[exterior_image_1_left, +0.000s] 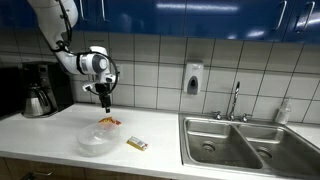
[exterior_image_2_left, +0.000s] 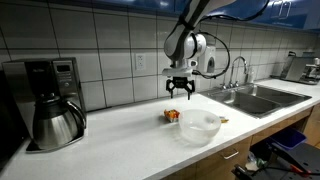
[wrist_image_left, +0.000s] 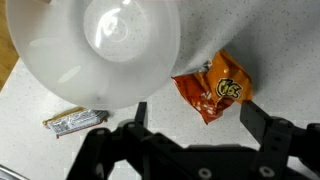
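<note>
My gripper stands open above the counter, its two dark fingers apart with nothing held between them. Ahead of the fingertips in the wrist view lies an orange and red snack packet (wrist_image_left: 222, 84), flat on the counter. Beside it is a translucent white bowl (wrist_image_left: 108, 50), which looks empty. A small bar in a light, yellow-ended wrapper (wrist_image_left: 75, 121) rests on the bowl's other side. In exterior view 1 the bowl (exterior_image_1_left: 95, 140) partly stands before the packet (exterior_image_1_left: 109, 121), and the bar (exterior_image_1_left: 137, 144) lies to its right.
A coffee maker with a steel jug (exterior_image_2_left: 58, 118) occupies the counter's left end. To the right is a double sink (exterior_image_1_left: 235, 145) with a tap (exterior_image_1_left: 235, 100). Tiled wall backs the counter, with a soap dispenser (exterior_image_1_left: 193, 78) on it. Much of the white counter (exterior_image_2_left: 110, 155) is bare.
</note>
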